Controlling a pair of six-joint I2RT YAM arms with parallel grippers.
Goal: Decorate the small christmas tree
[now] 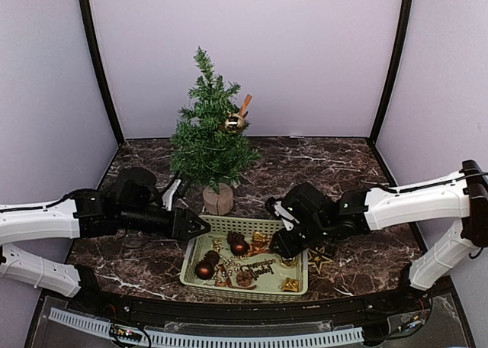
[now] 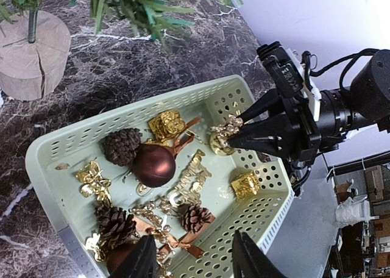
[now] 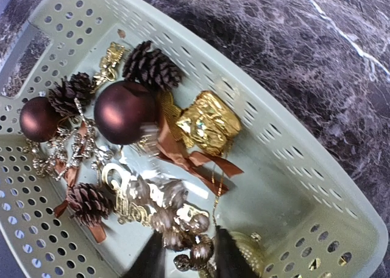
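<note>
The green tree [image 1: 210,134] stands on a wooden base [image 1: 218,200], with a gold ornament [image 1: 233,123] in its branches. A pale green basket [image 1: 244,291] holds baubles, pinecones, gold gifts and ribbons. My right gripper [image 1: 282,245] is over the basket's right end, a glittery bead cluster at its fingers; in the right wrist view the beads and fingertips are blurred, so its grip is unclear. My left gripper [image 1: 192,227] is above the basket's left side, fingers apart with nothing seen between them in the left wrist view.
A gold star [image 1: 321,260] lies on the marble table right of the basket. The table [image 1: 320,153] is clear behind the basket and around the tree. White walls border the back and sides.
</note>
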